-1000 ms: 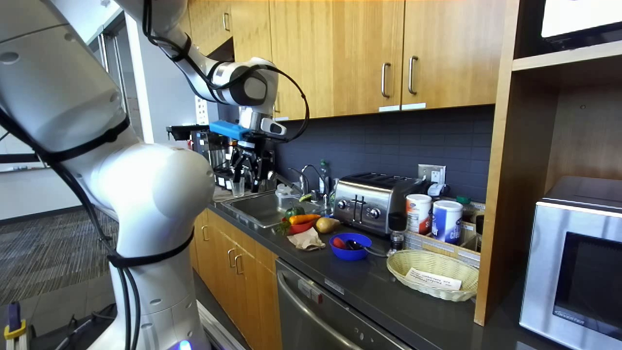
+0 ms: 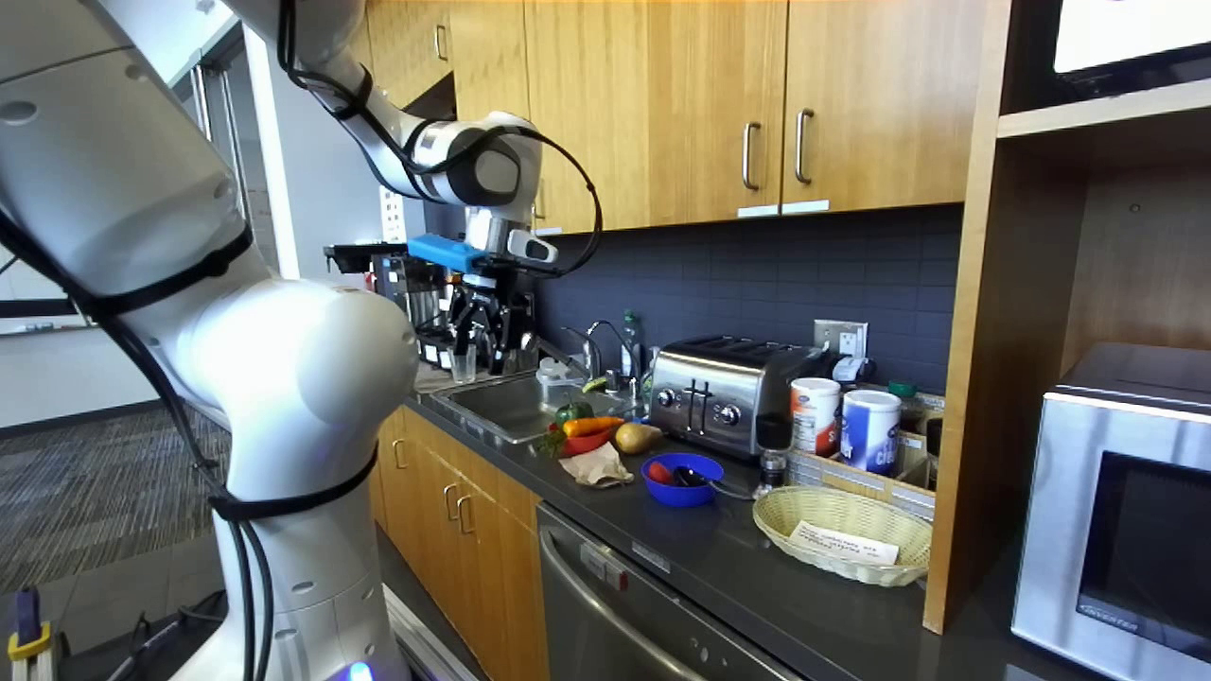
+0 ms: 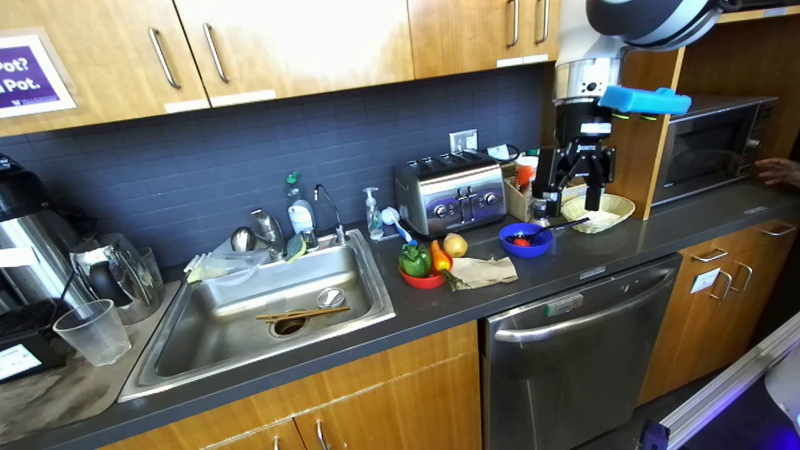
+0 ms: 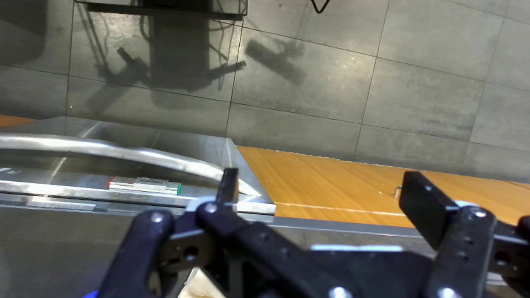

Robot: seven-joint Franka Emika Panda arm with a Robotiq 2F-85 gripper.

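Note:
My gripper hangs open above the counter's front edge, its two fingers wide apart with nothing between them. In the second exterior view, the gripper (image 3: pixel 571 206) appears high, pointing down. A blue bowl (image 3: pixel 526 241) on the counter holds something red and a dark-handled utensil. To its left is a red bowl (image 3: pixel 425 282) with a green pepper (image 3: pixel 414 260) and a carrot (image 3: pixel 439 258). A yellowish round item (image 3: pixel 455 244) sits behind a crumpled brown paper (image 3: pixel 484 273). The wicker basket (image 2: pixel 817 522) has a printed paper inside.
The toaster (image 3: pixel 457 196) stands against the back wall, with canisters and a pepper mill (image 2: pixel 773 448) beside it. Two chopsticks (image 3: pixel 304 314) lie in the sink (image 3: pixel 379 289). A microwave (image 2: pixel 1118 499) occupies the far right. Bare counter lies before the basket, above the dishwasher (image 3: pixel 577 352).

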